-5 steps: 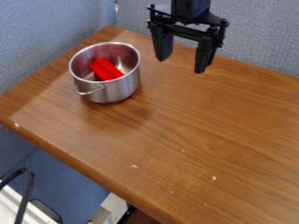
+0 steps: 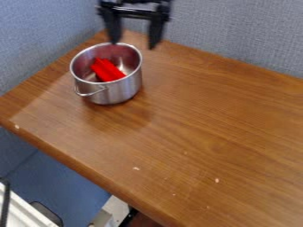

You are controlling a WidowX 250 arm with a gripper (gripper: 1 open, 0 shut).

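Observation:
A steel pot (image 2: 126, 89) with a wire handle stands at the back left of the wooden table, a red object (image 2: 106, 71) lying inside it. My dark gripper (image 2: 134, 31) hangs above and behind the pot at the top of the view, blurred, its two fingers spread apart with nothing seen between them.
The wooden tabletop (image 2: 213, 133) is clear to the right and front. Grey padded walls border it at the back and left. A blue surface with cables and white hardware lies below the table's left edge.
My gripper has moved left and upward, from right of the pot to above and behind it. The pot and red object look unchanged.

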